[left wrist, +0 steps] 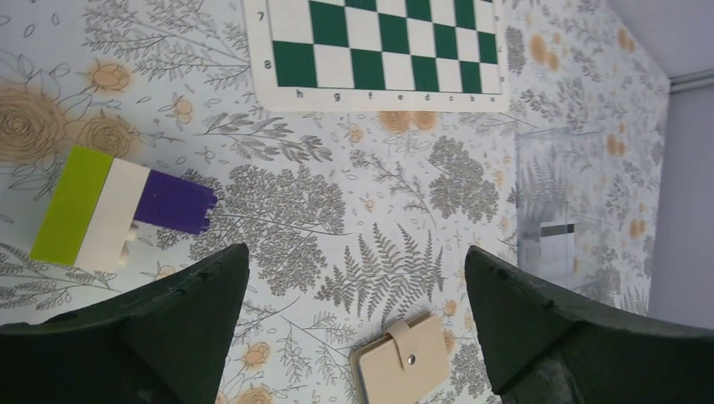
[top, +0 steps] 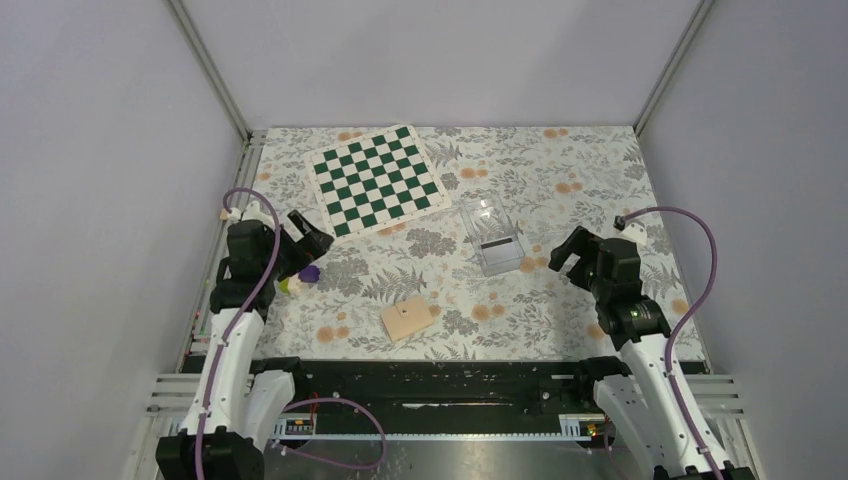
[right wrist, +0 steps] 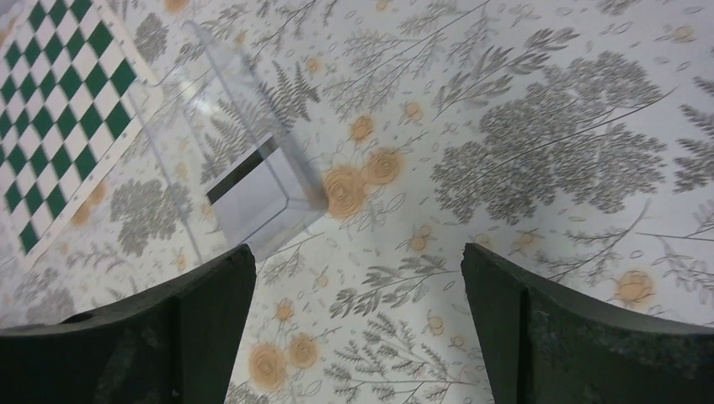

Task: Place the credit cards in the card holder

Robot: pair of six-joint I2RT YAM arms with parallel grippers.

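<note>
A closed tan card holder (top: 407,318) with a snap strap lies near the front middle of the table; in the left wrist view the holder (left wrist: 404,362) shows at the bottom. To its right and farther back is a clear plastic box (top: 473,226) with a white card (top: 498,251) bearing a dark stripe at its near end. The right wrist view shows this card (right wrist: 250,192) inside the box. My left gripper (top: 313,236) is open and empty above the left side. Over the right side, apart from the box, my right gripper (top: 564,261) also stands open and empty.
A green and white chessboard (top: 378,181) lies flat at the back left. Below my left gripper are joined green, white and purple blocks (left wrist: 101,210). Between holder and box, and at the back right, the patterned cloth (top: 580,165) is bare.
</note>
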